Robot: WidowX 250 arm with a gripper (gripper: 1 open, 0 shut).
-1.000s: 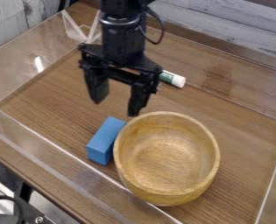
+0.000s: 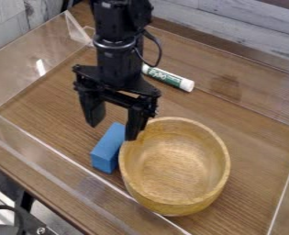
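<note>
My black gripper [image 2: 112, 117] hangs over the table, its two fingers spread apart with nothing seen between them, just above and behind a blue block [image 2: 107, 147]. The block lies flat on the wooden table, touching or very close to the left side of a large tan bowl [image 2: 172, 193]. A white and green tube [image 2: 170, 78] lies at the back, right of the arm.
Clear side panels [image 2: 18, 64] edge the table at the left and a white wall [image 2: 232, 32] stands behind. The table is otherwise bare at the right and at the left of the block.
The arm has moved a little left and toward the front, nearer the blue block. The block and bowl look unmoved.
</note>
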